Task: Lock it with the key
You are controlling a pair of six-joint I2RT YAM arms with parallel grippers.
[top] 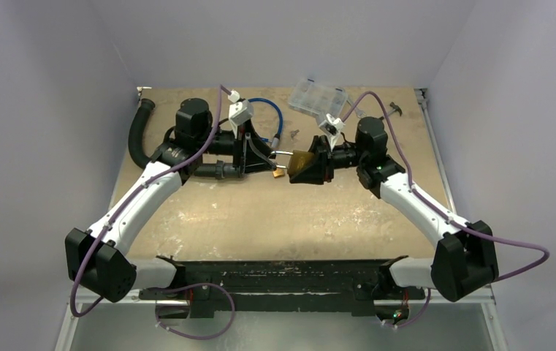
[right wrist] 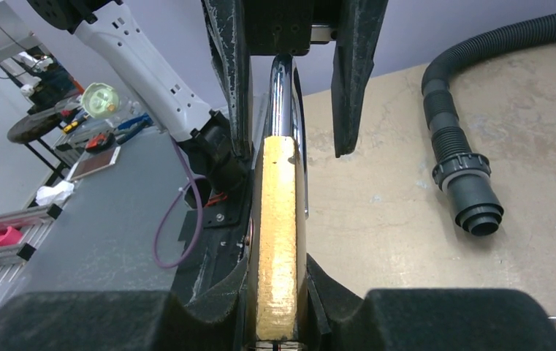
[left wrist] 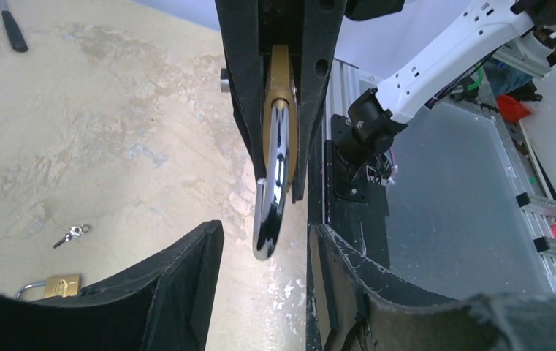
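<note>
A large brass padlock [top: 300,161] is clamped in my right gripper [top: 305,170], its silver shackle [left wrist: 275,197] pointing left. One leg of the shackle appears to end free beside the brass body [right wrist: 278,241] in both wrist views. Around the shackle's curved end, my left gripper [top: 270,161] stands part open, a fingertip on either side; the left wrist view shows gaps between fingers and metal. A small key [left wrist: 72,235] seems to lie on the table. No key shows in the large padlock, though its bottom face is mostly hidden.
A smaller padlock [left wrist: 63,286] lies on the table below the grippers. Black hose [top: 143,131] and blue cable [top: 267,102] sit at the back left, a clear box [top: 317,98] and hammer [top: 395,109] behind. The front tabletop is clear.
</note>
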